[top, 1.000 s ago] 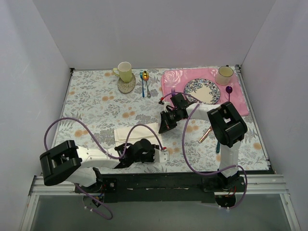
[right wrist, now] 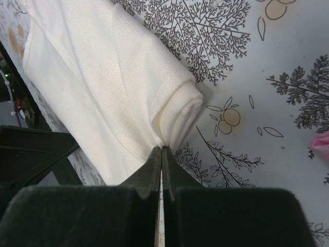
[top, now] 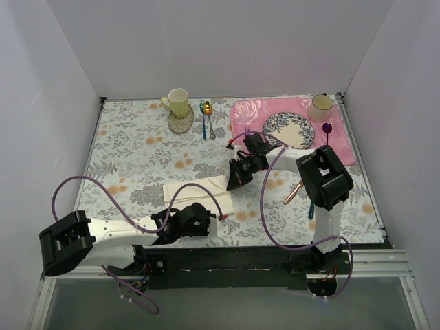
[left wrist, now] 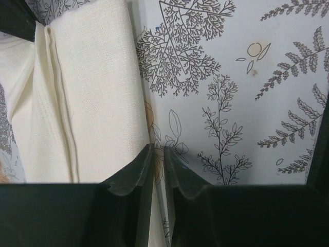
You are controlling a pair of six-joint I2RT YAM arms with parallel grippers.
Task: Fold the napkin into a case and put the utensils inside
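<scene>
The cream napkin (top: 199, 190) lies partly folded on the patterned cloth at the front middle, with layered edges. My right gripper is shut at one corner of the napkin (right wrist: 139, 92), where the fabric bunches into a crease running to its tips. The left wrist view also shows this crease beside the black right finger. Over the front edge, my left gripper stands a little open. The napkin's straight edge (left wrist: 146, 123) runs down beside its left fingertip, and a narrow gap shows between the tips. From above, the left arm hides part of the napkin's front.
A blue-handled utensil and a gold spoon (top: 208, 110) lie at the back, beside a green mug (top: 178, 103) on a coaster. At right, a pink mat (top: 247, 110) carries a plate and another mug. A copper-handled utensil (top: 294, 192) lies right of the napkin.
Over the last second, my left arm shifted left along the front, uncovering slightly different parts of the napkin. Since a second ago, my left arm has shifted a little to the left. The right arm has stayed in place.
</scene>
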